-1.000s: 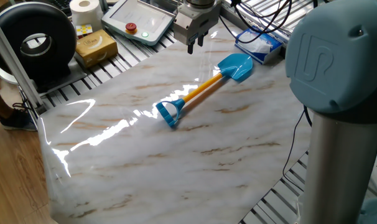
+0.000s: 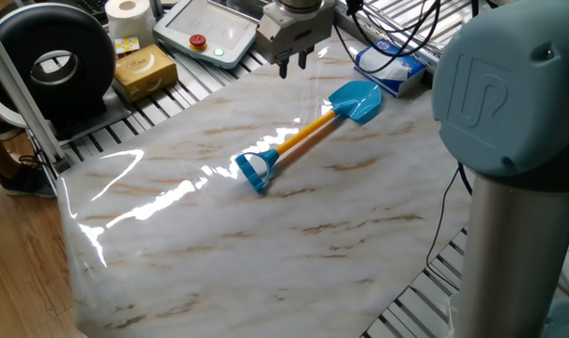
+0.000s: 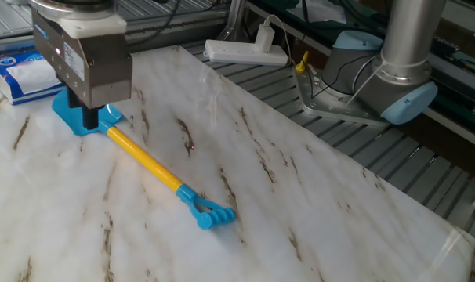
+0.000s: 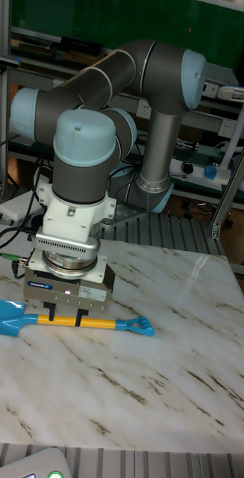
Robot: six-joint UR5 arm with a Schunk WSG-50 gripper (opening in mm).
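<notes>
A toy shovel with a blue blade (image 2: 357, 101), a yellow shaft (image 2: 306, 132) and a blue grip (image 2: 255, 171) lies flat on the marbled tabletop. My gripper (image 2: 293, 67) hangs in the air on the far side of the shovel in exterior view 1, clear of it. Its two black fingers stand apart, with nothing held. In exterior view 3 the gripper (image 4: 65, 313) appears in front of the yellow shaft (image 4: 98, 323); exterior view 2 has the gripper (image 3: 83, 115) covering part of the shovel near the blade (image 3: 67, 111).
A blue-and-white packet (image 2: 390, 68) lies close to the blade. A teach pendant (image 2: 207, 30), a tan box (image 2: 146, 72) and a black ring-shaped object (image 2: 50, 66) stand beyond the table's edge. Most of the tabletop (image 2: 256, 272) is bare.
My gripper has shifted slightly up and left in exterior view 1, and its fingers look a little farther apart. The shovel has stayed put.
</notes>
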